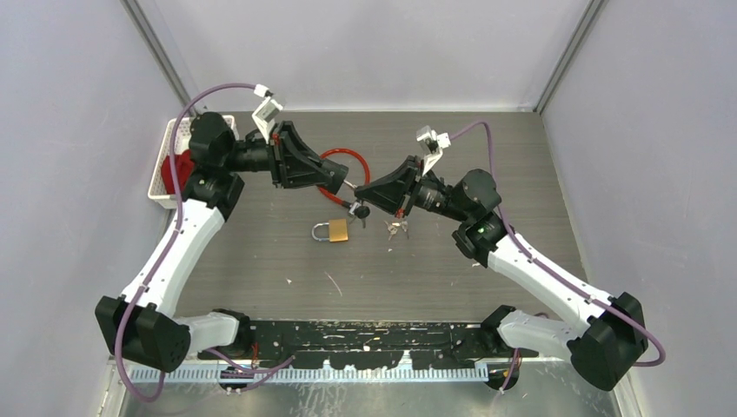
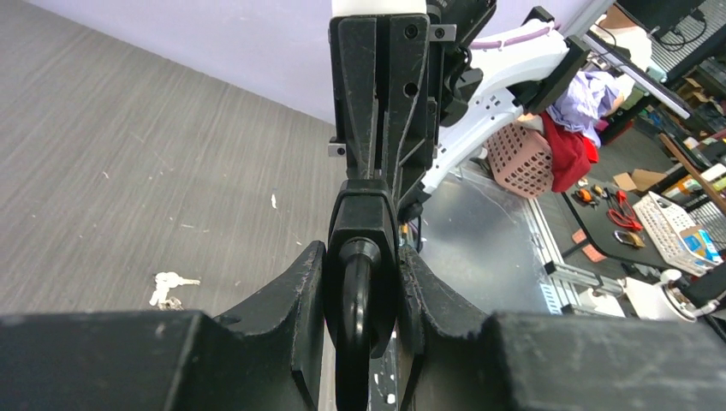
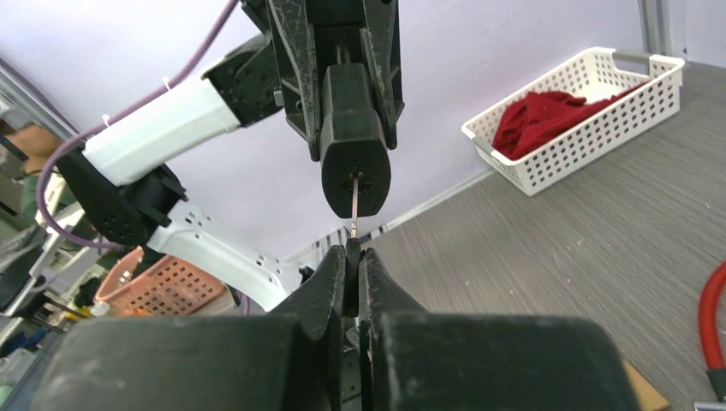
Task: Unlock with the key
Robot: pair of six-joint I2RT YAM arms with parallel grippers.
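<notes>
In the left wrist view a black lock [image 2: 364,248] is clamped between the fingers of my left gripper, its curved shackle toward that camera. The right wrist view shows the lock's end face [image 3: 341,184] with its keyhole. A thin key blade [image 3: 354,210] runs up to that keyhole, the tip at or inside it; depth cannot be told. My right gripper is shut on this key's black head [image 3: 351,278]. In the top view a black-headed key bunch [image 1: 362,212] shows just below the right fingertips, seemingly hanging from there.
A brass padlock [image 1: 338,230] and several silver keys [image 1: 397,228] lie on the table. A red cable lock [image 1: 355,155] curves behind the grippers. At the back left stands a white basket [image 1: 157,187] with red cloth [image 1: 180,167]. The table's right side is clear.
</notes>
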